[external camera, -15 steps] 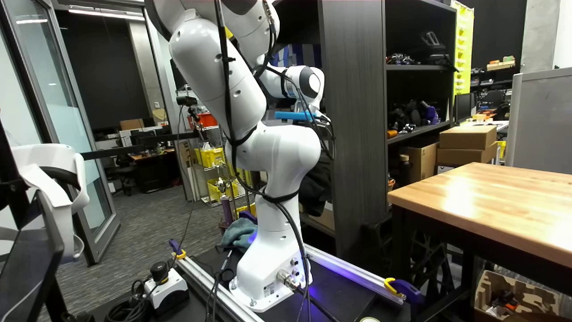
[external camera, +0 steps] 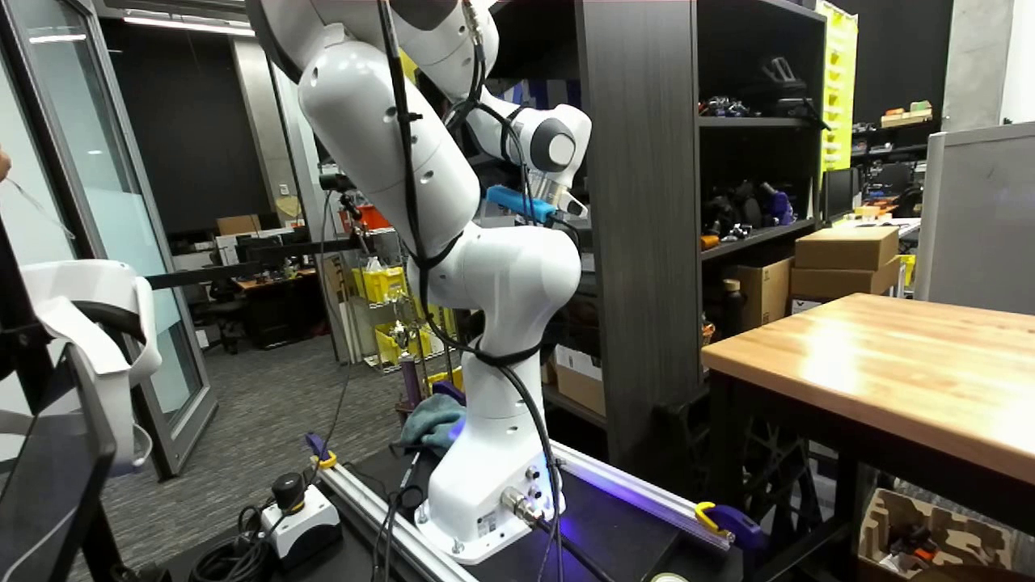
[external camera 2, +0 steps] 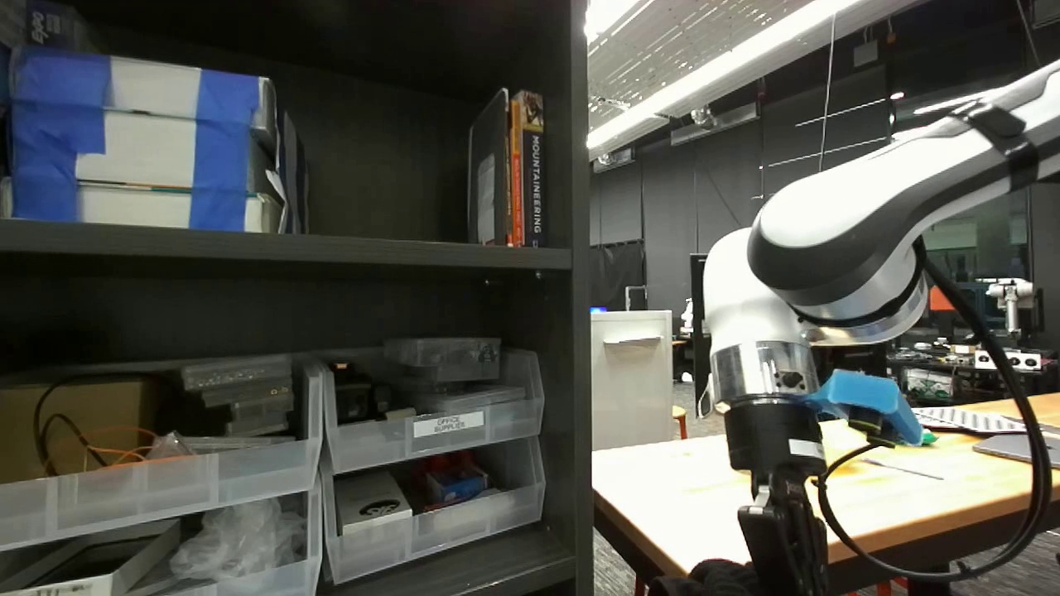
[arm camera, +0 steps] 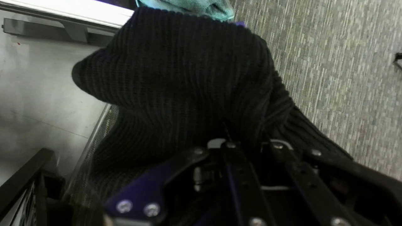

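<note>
A black ribbed cloth, which looks like a knitted garment (arm camera: 181,71), fills the middle of the wrist view. My gripper is shut on it, with the fabric bunched at the fingertips. In exterior view 2 the gripper (external camera 2: 785,541) points downward beside the shelf unit, and part of the dark cloth (external camera 2: 717,578) shows at the bottom edge, left of the fingers. The rest of the cloth is cut off there. Exterior view 1 shows the wrist's blue camera mount (external camera: 519,203), but the fingers are hidden behind the arm.
A dark shelf unit (external camera 2: 579,298) with clear bins (external camera 2: 437,432) stands left of the gripper. Behind the gripper is a wooden table (external camera 2: 646,487). A teal cloth (external camera: 433,421) lies by the arm's base. Open carpet (arm camera: 339,75) shows on the wrist view's right.
The wrist has turned, and its blue mount now tilts instead of lying level. Dark cloth that hung before the shelf in exterior view 1 has gone from there, uncovering a brown cardboard box.
</note>
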